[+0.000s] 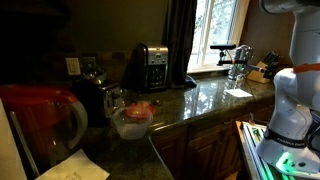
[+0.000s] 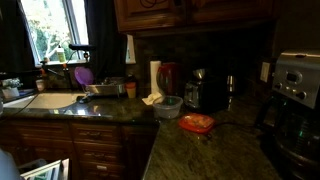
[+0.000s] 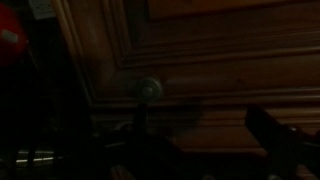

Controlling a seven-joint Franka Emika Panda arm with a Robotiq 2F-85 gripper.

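In the wrist view my gripper stands open, its dark fingers [image 3: 265, 128] spread apart with nothing seen between them. Brown wooden cabinet fronts [image 3: 215, 75] fill much of that dim picture, and a round knob [image 3: 149, 89] shows just above the left finger. The white arm [image 1: 290, 135] is at the right edge of exterior view 1, in front of the lower cabinets [image 1: 205, 150]. A clear bowl [image 1: 131, 123] rests on the counter, well away from the arm. Beside it in exterior view 2 is a red plate [image 2: 196, 123].
The dark stone counter [image 2: 215, 155] has bare room at its front. A coffee maker [image 1: 153, 68], a red pitcher [image 1: 42, 125] and a toaster [image 2: 207, 92] stand on it. A sink [image 2: 52, 101] lies below the window.
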